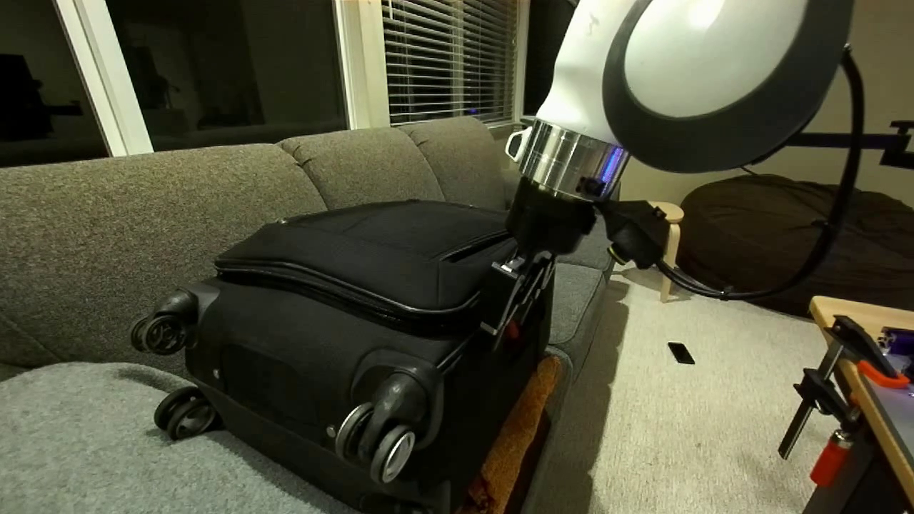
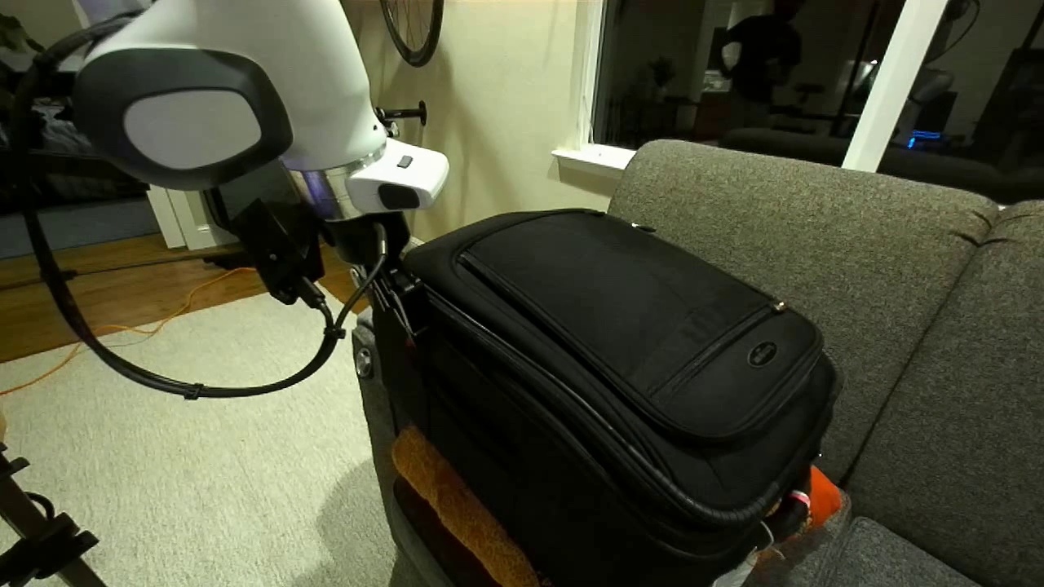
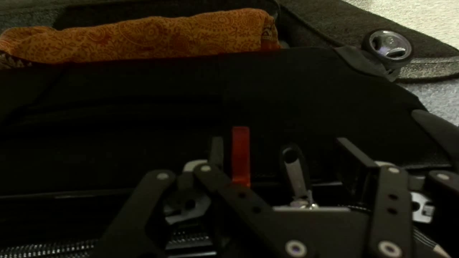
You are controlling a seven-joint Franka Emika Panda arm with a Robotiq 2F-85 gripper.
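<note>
A black suitcase point(image 1: 343, 257) lies on the couch, with its zipped side edge facing my arm. At that edge my gripper is open, one dark finger on either side of a zipper pull point(image 3: 297, 172) with a ringed end. A red tag point(image 3: 241, 154) stands between the fingers too, close to the left one. Neither finger visibly presses on the pull. In exterior view 2 the gripper point(image 2: 403, 311) is at the suitcase's near upper side, its fingertips dark against the black fabric. The zipper teeth point(image 3: 51, 249) run along the bottom of the wrist view.
An orange patterned cloth point(image 3: 150, 36) lies beside the suitcase along the couch edge. Suitcase wheels point(image 1: 377, 441) stick out at one end. The couch back point(image 2: 910, 264) rises behind. A clamp point(image 1: 822, 385) grips a table at the right. Open carpet lies between couch and table.
</note>
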